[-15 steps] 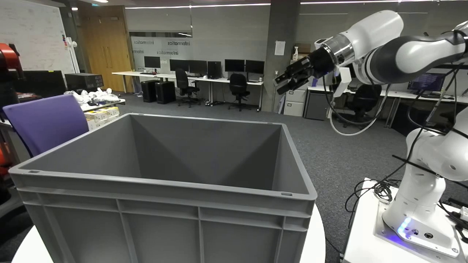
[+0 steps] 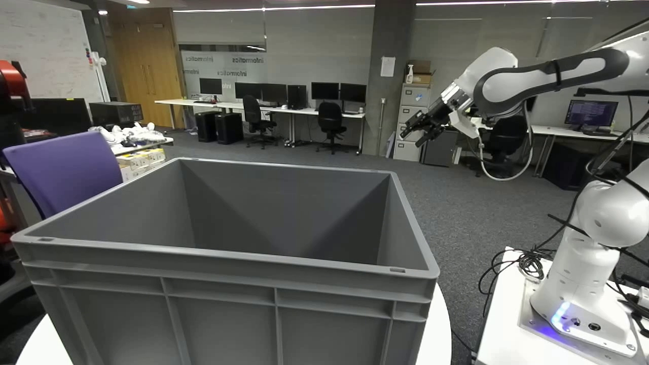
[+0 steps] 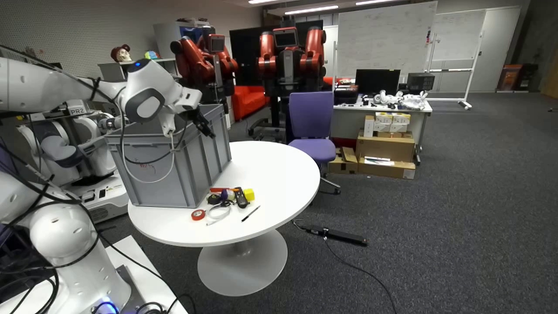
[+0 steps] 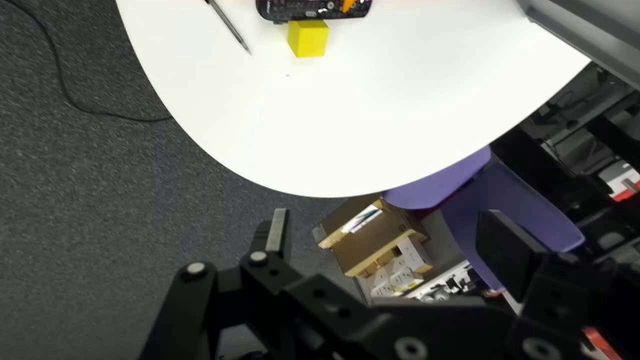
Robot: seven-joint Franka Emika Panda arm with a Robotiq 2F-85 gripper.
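My gripper is open, its two dark fingers wide apart with only background showing between them. In exterior view 1 it hangs in the air to the right of the grey crate point(image 2: 340, 261), angled downward. On the white round table, exterior view 2 shows a small group of items: a yellow cube point(image 3: 249, 194), a dark remote point(image 3: 241, 199), a red tape roll point(image 3: 198, 214), a white cable loop point(image 3: 218, 211) and a pen point(image 3: 250, 213). The wrist view has the yellow cube point(image 4: 307, 39), the remote point(image 4: 312, 8) and the pen point(image 4: 229, 27) near its top edge.
The tall grey crate point(image 3: 170, 172) fills the back-left part of the table. Open white surface point(image 3: 282, 180) lies to the right of the items. A purple chair point(image 3: 312, 125) stands beyond the table. Loose cables hang along the arm point(image 3: 31, 86).
In exterior view 1 my gripper has moved slightly right and down, looks smaller, and is tilted more steeply downward. The crate has stayed in place.
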